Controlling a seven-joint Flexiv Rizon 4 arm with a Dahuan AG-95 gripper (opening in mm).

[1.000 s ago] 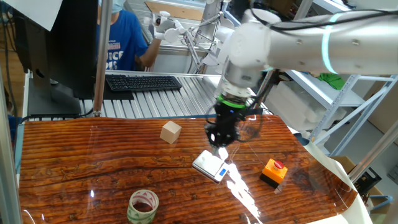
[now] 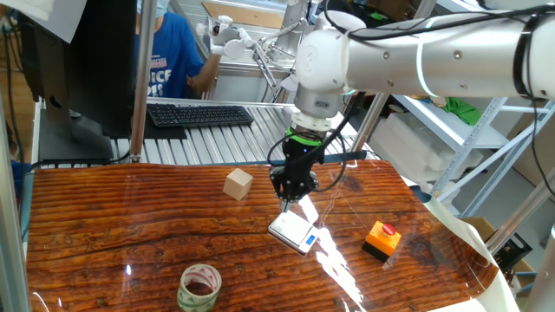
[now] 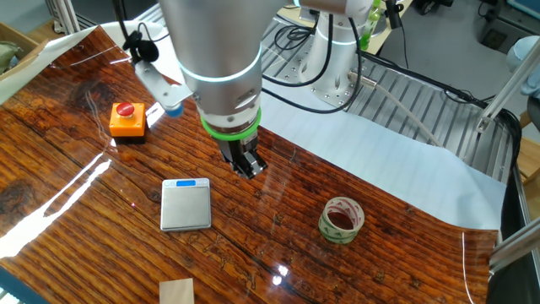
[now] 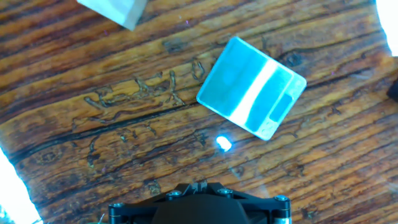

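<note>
My gripper (image 2: 285, 204) hangs above the table, pointing down, close to the scale in exterior view 1. In the wrist view its dark fingertips (image 4: 195, 186) meet at the bottom edge, shut with nothing visible between them. A flat silver scale (image 3: 186, 208) with a small blue display lies on the table, apart from the gripper (image 3: 251, 171) in exterior view 2. A pale wooden cube (image 2: 238, 184) rests beyond the scale. The roll of tape (image 3: 341, 220) lies flat, its hole facing up. An orange box with a red button (image 2: 381, 240) stands to the scale's right in exterior view 1.
The glossy wooden-patterned table (image 2: 113, 234) has broad clear areas between the objects. Bright reflections streak its surface. A keyboard (image 2: 199, 115) and a monitor (image 2: 69, 78) sit behind the table, and a seated person in blue (image 2: 169, 65) is beyond them.
The arm and gripper have moved left in exterior view 1. The scale, cube, tape and button box have stayed put.
</note>
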